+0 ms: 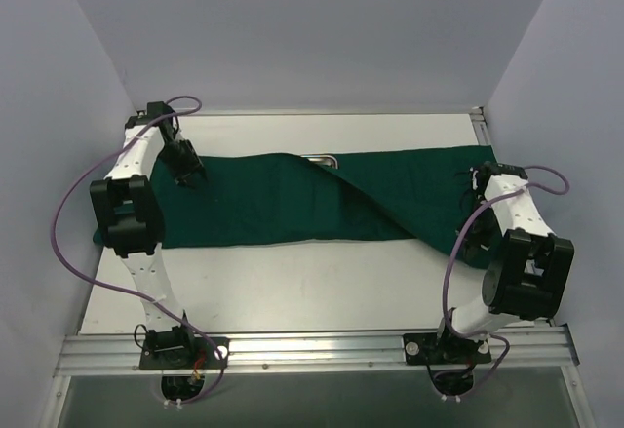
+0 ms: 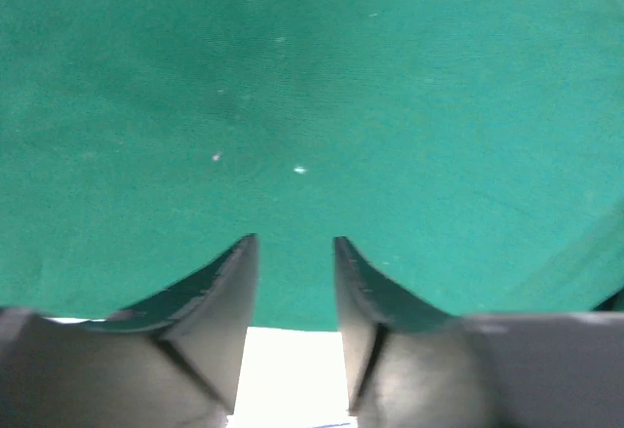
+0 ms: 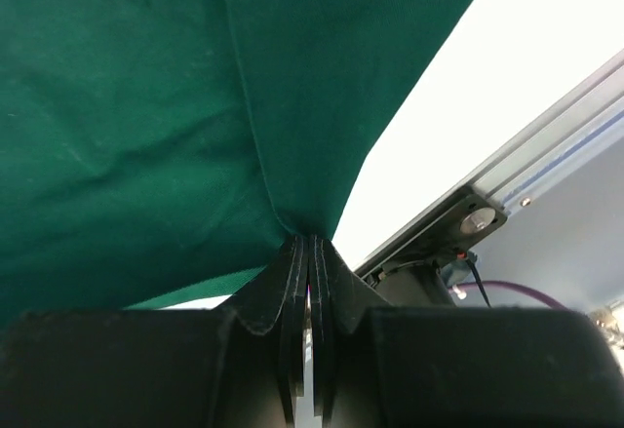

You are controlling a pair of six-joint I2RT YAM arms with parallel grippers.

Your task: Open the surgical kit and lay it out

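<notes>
A dark green cloth [image 1: 253,204] stretches across the table from left to right. Its upper layer on the right is drawn toward the front in a long slanting fold. My right gripper is shut on a pinch of this cloth [image 3: 146,145], near the front right side in the top view. Over the cloth's left part hangs my left gripper, its fingers apart and nothing between them. At the back middle, a metal instrument or tray edge [image 1: 322,160] shows beside the fold; most of it is covered.
Bare white table [image 1: 292,287] lies in front of the cloth, with a narrow strip behind it. A metal rail [image 1: 312,340] runs along the front edge. Grey walls [image 1: 556,87] close in the sides and back.
</notes>
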